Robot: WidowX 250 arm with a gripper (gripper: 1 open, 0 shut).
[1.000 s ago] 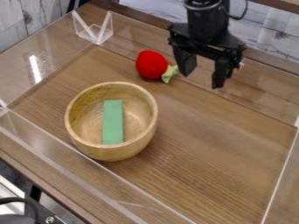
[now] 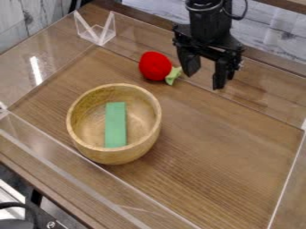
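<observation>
My black gripper [image 2: 208, 70] hangs over the back middle of the wooden table, just right of a red object [image 2: 155, 64] with a small pale green piece at its right side. Its fingers are open. A tan oval bowl [image 2: 148, 123] at the lower left holds a green rectangular block [image 2: 114, 124].
A clear V-shaped plastic item [image 2: 95, 26] stands at the back left. The right and front of the wooden table [image 2: 227, 161] are clear. The table's edges run along the back and the left side.
The gripper has shifted and turned a little at the back of the table, now looking narrower than about a second ago. The bowl, block and red object look unchanged.
</observation>
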